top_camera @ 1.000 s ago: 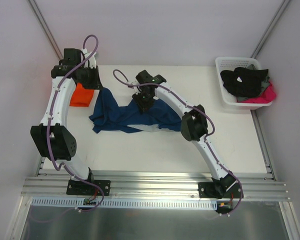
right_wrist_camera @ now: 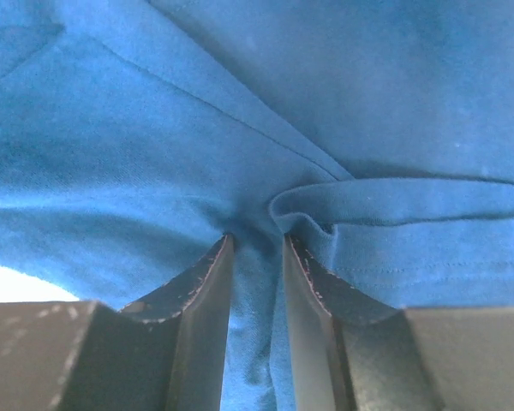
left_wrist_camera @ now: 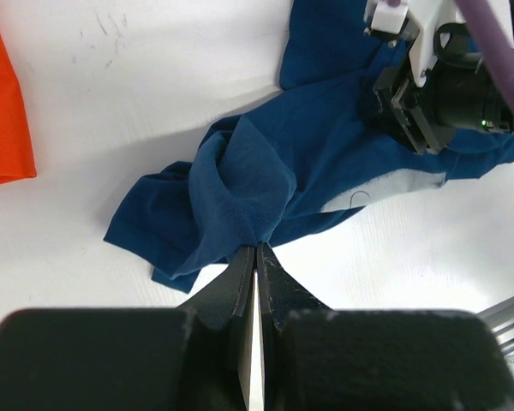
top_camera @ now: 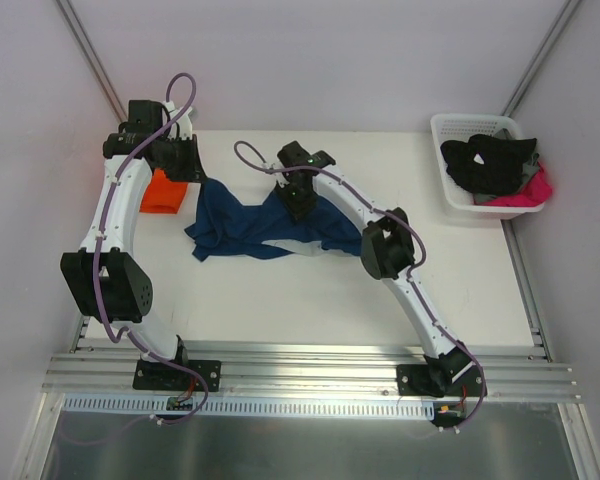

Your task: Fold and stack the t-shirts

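A dark blue t-shirt (top_camera: 245, 232) lies spread and rumpled across the middle of the table, with a pale strip (top_camera: 292, 246) showing along its front edge. Its left part rises in a peak to my left gripper, which is shut on the cloth, only a thin bit between the tips. Over the middle of the shirt, my right gripper points down close to the fabric. Its fingers (right_wrist_camera: 207, 291) stand a little apart, with creased blue cloth and a folded hem right beneath them. Whether any cloth is pinched there does not show.
A folded orange t-shirt (top_camera: 162, 195) rests at the back left, beside the left arm. At the back right stands a white basket (top_camera: 446, 130) with black, grey and pink clothes in it. The table's front part (top_camera: 270, 305) is bare.
My right gripper has shifted slightly right and toward the back. The shirt's left edge has slid a little to the right. My left gripper has dipped very slightly while staying on the cloth.
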